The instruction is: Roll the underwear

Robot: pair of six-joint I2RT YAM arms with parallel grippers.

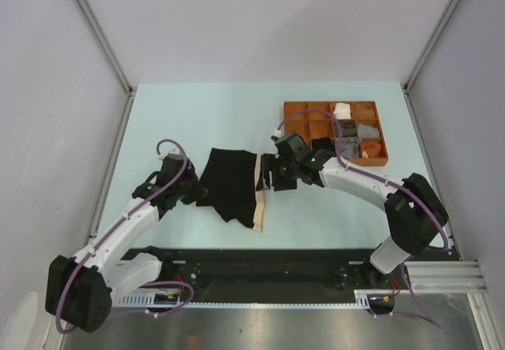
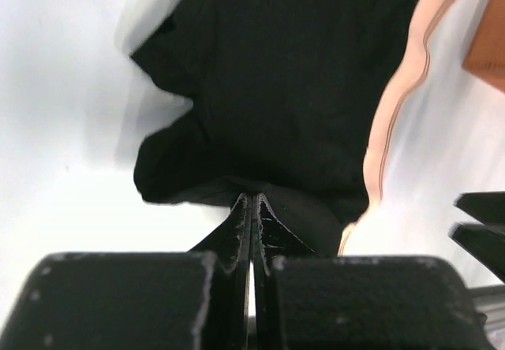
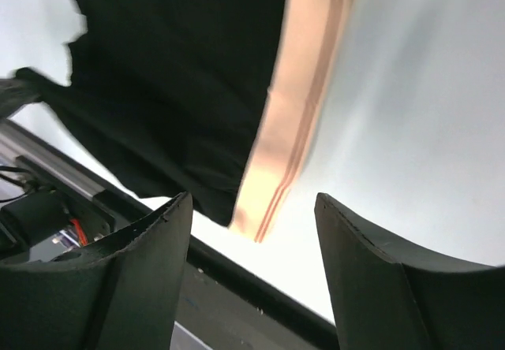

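Note:
The black underwear lies spread on the white table, its peach waistband along the right side. In the left wrist view, folds of the black cloth run up to the tips of my left gripper, which is shut on its near left edge. From the right wrist view, a corner of the cloth rises towards that gripper. My right gripper stands open at the back half of the waistband in the top view. Between and beyond its fingertips, the waistband shows, not clamped.
A brown divided box stands at the back right, with several folded cloths in some compartments. Left of the underwear and behind it the table is clear. The table's front edge lies just below the waistband's near end.

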